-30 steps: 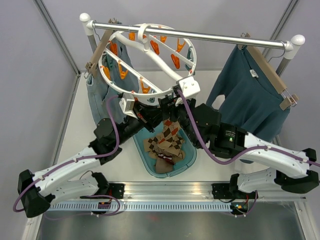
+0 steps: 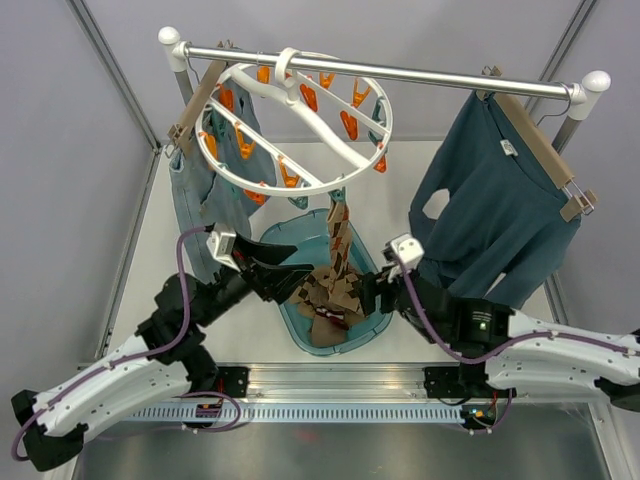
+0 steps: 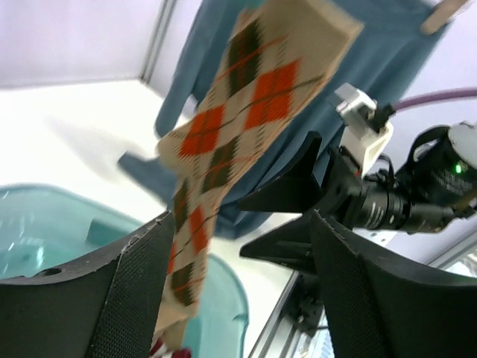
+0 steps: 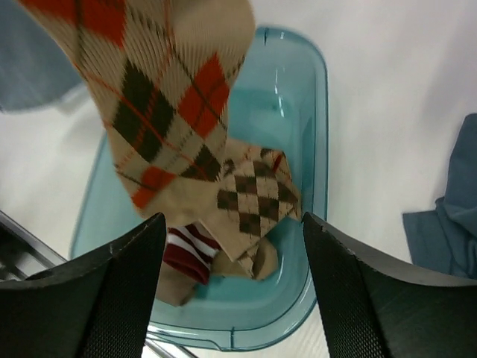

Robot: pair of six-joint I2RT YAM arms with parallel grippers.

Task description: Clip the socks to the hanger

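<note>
A tan sock with an orange and dark argyle pattern (image 2: 339,235) hangs from a teal clip (image 2: 337,194) at the near rim of the round white hanger (image 2: 318,188). Left of the sock, my left gripper (image 2: 305,268) stands open and empty. My right gripper (image 2: 372,290) is to its right and lower, also open; its dark fingers (image 3: 287,186) show beyond the sock in the left wrist view. The right wrist view has the hanging sock (image 4: 160,97) up close, blurred, in front of the open fingers. More socks (image 4: 257,198) lie crumpled in the teal basin (image 4: 319,134).
Several orange clips (image 2: 289,175) ring the hanger, which hooks over a metal bar (image 2: 430,75). Blue trousers hang on a wooden hanger at the left (image 2: 205,195) and a blue long-sleeved top on one at the right (image 2: 480,200). White floor lies clear around the basin.
Both grippers were close together at the hanger's near rim. They have since parted and come down, the right one lowest, and the sock now hangs in plain view between them.
</note>
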